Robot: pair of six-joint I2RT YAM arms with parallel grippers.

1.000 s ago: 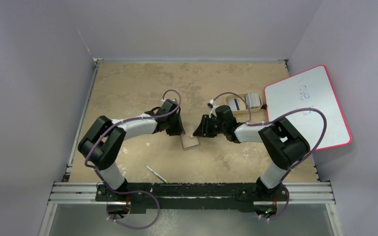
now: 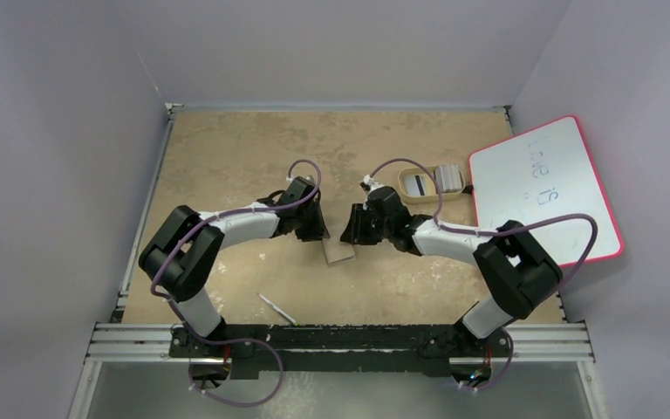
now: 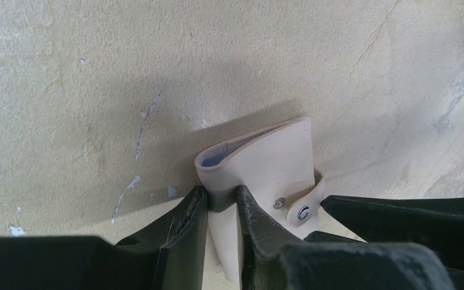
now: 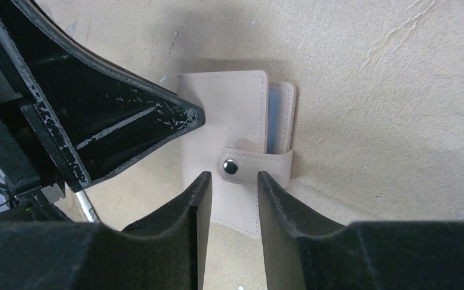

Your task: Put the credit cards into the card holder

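Note:
A pale pink leather card holder [image 2: 338, 251] with a snap strap [image 4: 257, 164] lies at mid-table; a bit of blue [image 4: 272, 115] shows inside it. My left gripper is at the holder's folded end, fingertips either side of or on the leather, fingers part open; whether it grips is unclear. My right gripper hangs over the snap strap, fingers part open with the holder visible between them. Cards [image 2: 447, 178] sit in a tan tray [image 2: 421, 198] at the back right.
A whiteboard [image 2: 541, 199] takes up the right side. A white pen [image 2: 275, 308] lies near the front left. The back left of the table is clear.
My right gripper is slightly left of where it was a second ago. The left arm is nearly still.

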